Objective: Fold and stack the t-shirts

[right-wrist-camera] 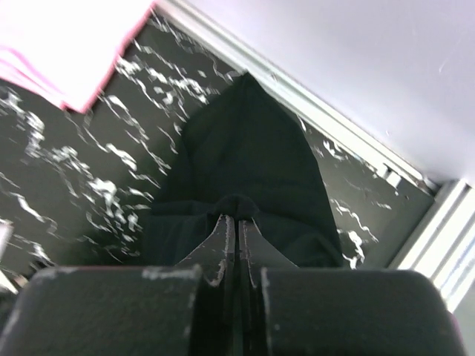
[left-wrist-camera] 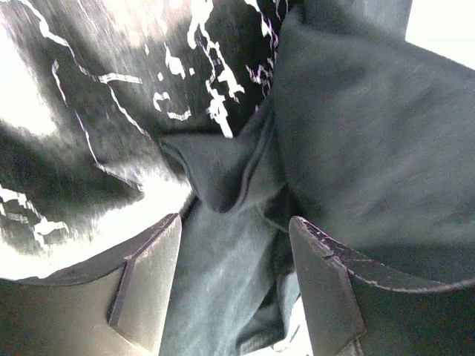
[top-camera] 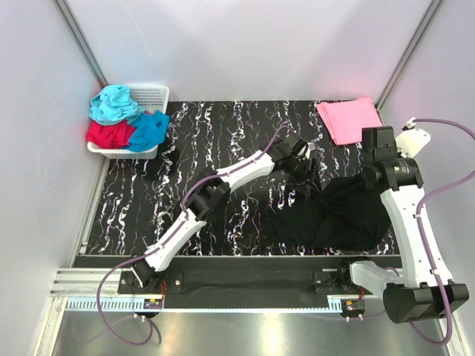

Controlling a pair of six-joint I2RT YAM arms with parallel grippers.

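A black t-shirt (top-camera: 326, 226) lies crumpled on the right front of the marbled table, a folded-over part rising toward my right arm. My left gripper hangs open just over a creased corner of the dark cloth (left-wrist-camera: 230, 170). My right gripper is shut at a ridge of the black fabric (right-wrist-camera: 245, 148); whether cloth is pinched in its tips is hard to tell, though the ridge gathers right at them. In the top view that gripper is hidden behind its arm.
A folded pink t-shirt (top-camera: 349, 119) lies at the back right. A white basket (top-camera: 151, 96) with cyan, red and blue clothes stands at the back left. Table middle is clear apart from my left arm. Walls border the table.
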